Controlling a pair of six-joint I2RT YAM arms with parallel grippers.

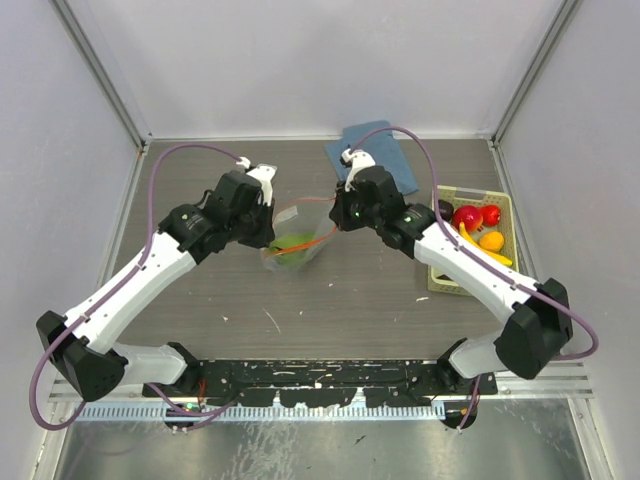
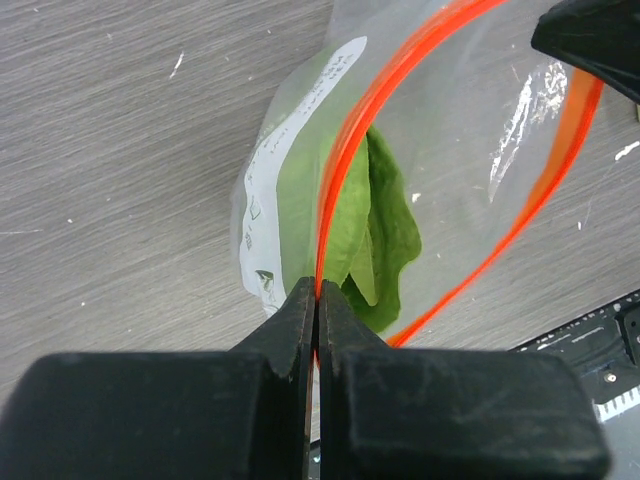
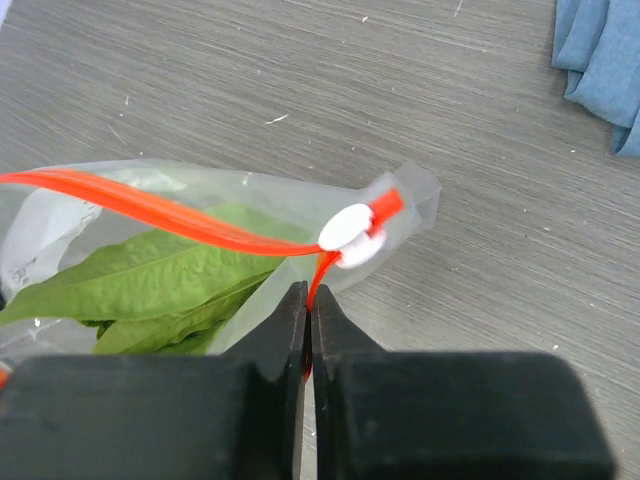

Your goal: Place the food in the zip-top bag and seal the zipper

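Note:
The clear zip bag (image 1: 300, 240) with orange zipper lies between both grippers, green leafy food (image 1: 291, 248) inside. My left gripper is shut on the zipper edge at one end; the bag's mouth gapes in the left wrist view. My right gripper has its fingers together on the orange zipper strip at the other end, just below the white slider (image 3: 345, 230). The leaf (image 3: 150, 290) shows through the film in the right wrist view.
A basket (image 1: 441, 283) of fruit and vegetables stands at the right. A folded blue cloth (image 1: 395, 160) lies at the back. The table around the bag is mostly bare.

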